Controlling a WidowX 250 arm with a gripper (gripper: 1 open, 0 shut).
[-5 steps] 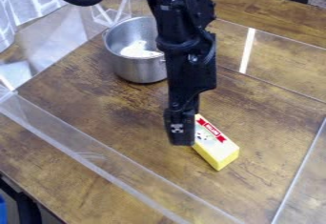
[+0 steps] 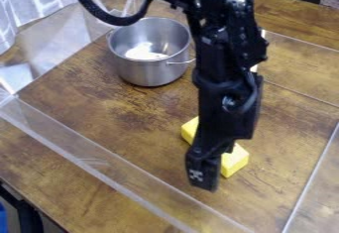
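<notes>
My black gripper (image 2: 212, 163) hangs low over a yellow box (image 2: 232, 160) on the wooden table, covering much of it. Its fingers point down at the box's near-left side; the far finger is mostly hidden, and whether the box sits between them cannot be made out clearly.
A steel pot (image 2: 146, 63) with something white inside stands at the back left. The wooden table (image 2: 99, 123) is clear to the left. Clear plastic strips or panels run along the left and front edges, and a seam lies at the right.
My gripper has come down and a little to the right, onto the yellow box, which it now largely hides. The pot has not moved.
</notes>
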